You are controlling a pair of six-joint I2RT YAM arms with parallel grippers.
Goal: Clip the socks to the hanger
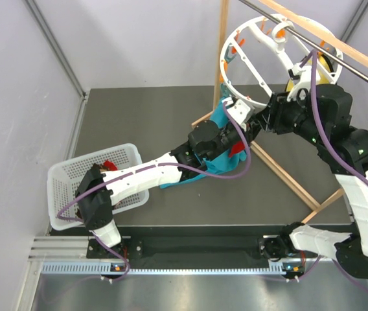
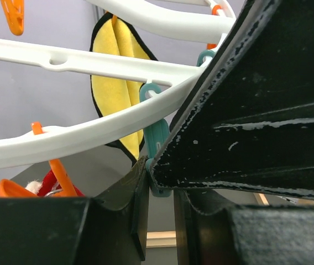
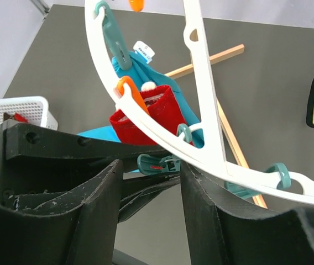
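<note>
The white round hanger [image 1: 249, 61] hangs from the rail, carrying orange and teal clips. My left gripper [image 1: 255, 123] is under its near rim, shut on something at a teal clip [image 2: 156, 132], largely hidden in the wrist view. My right gripper reaches in at that same teal clip [image 3: 157, 164], fingers partly apart either side of it; whether it grips is unclear. A red sock [image 3: 162, 110] and a blue cloth [image 3: 96, 133] hang below the rim. A yellow sock [image 2: 107, 83] hangs farther along.
A white basket [image 1: 61, 194] with red items stands at the left. Wooden rack bars [image 1: 281, 172] cross the right of the grey mat, which is bare at the back left.
</note>
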